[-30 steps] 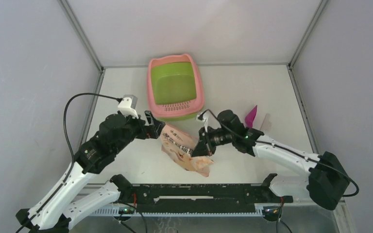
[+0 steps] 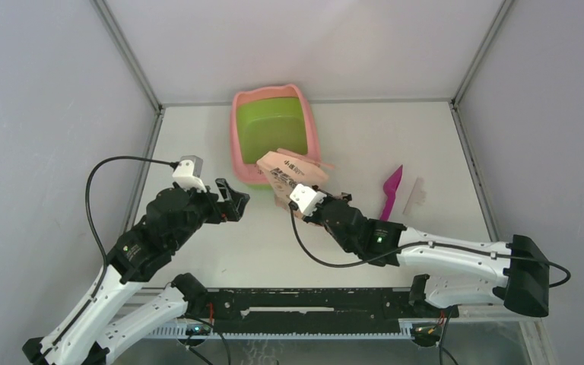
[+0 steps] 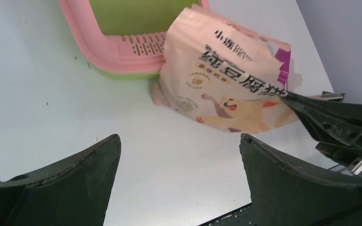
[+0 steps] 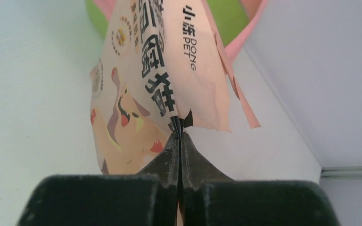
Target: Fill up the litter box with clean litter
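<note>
A pink-rimmed litter box (image 2: 240, 141) with a green inside stands at the back of the table. The peach paper litter bag (image 3: 217, 75), printed with dark lettering, tilts over the box's near rim with its far end above the slotted ledge. My right gripper is shut on the bag's pinched paper side. In the left wrist view the right gripper's fingers (image 3: 330, 120) reach the bag from the right. My left gripper is open and empty, to the left of the bag. No litter shows in the visible part of the box.
A magenta scoop (image 2: 391, 190) lies on the right of the table, beside a pale translucent strip (image 2: 414, 196). Small dark specks dot the white table (image 3: 37, 122). Walls enclose the back and both sides.
The right gripper has carried the bag back and up from the table to the box's near rim, turning it. The left arm drew back slightly.
</note>
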